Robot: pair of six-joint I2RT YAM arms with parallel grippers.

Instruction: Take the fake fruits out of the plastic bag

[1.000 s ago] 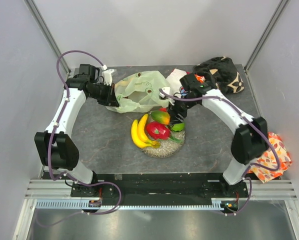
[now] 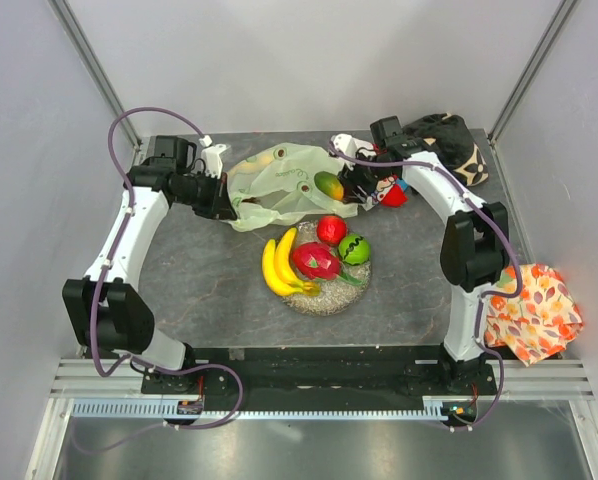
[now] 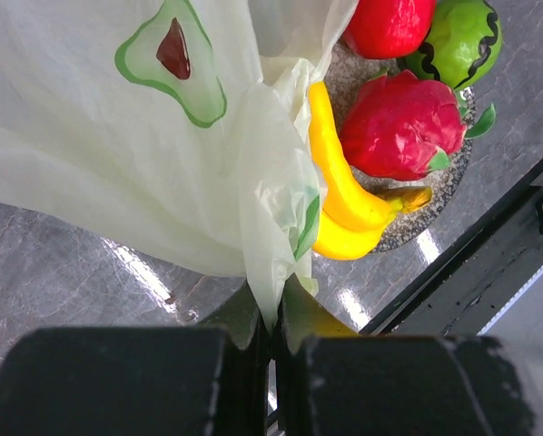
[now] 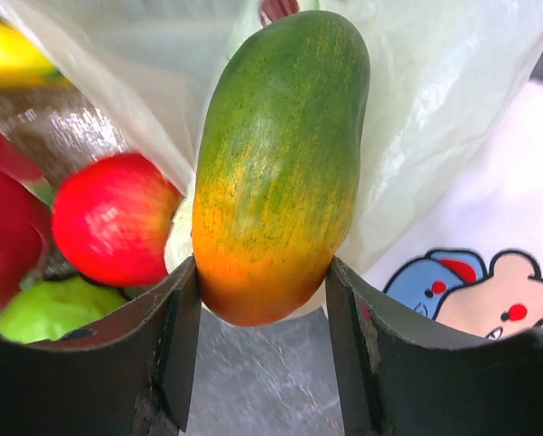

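A pale plastic bag point(image 2: 279, 190) with green fruit prints lies at the back middle. My left gripper is shut on its gathered left end. My right gripper is shut on a green-and-orange mango point(image 4: 276, 154), held at the bag's right part, behind the plate. A stone plate point(image 2: 309, 305) holds bananas point(image 2: 274, 270), a dragon fruit point(image 2: 315, 261), a red fruit point(image 2: 331, 229) and a small watermelon point(image 2: 353, 249).
A dark patterned cloth bag point(image 2: 449, 145) and a white-red cloth with cartoon prints point(image 4: 489, 182) lie back right. An orange-print cloth point(image 2: 534, 310) is at front right. The counter left and right of the plate is clear.
My right gripper has moved back and up from over the plate to the bag's right part, carrying the mango. The left gripper has barely moved.
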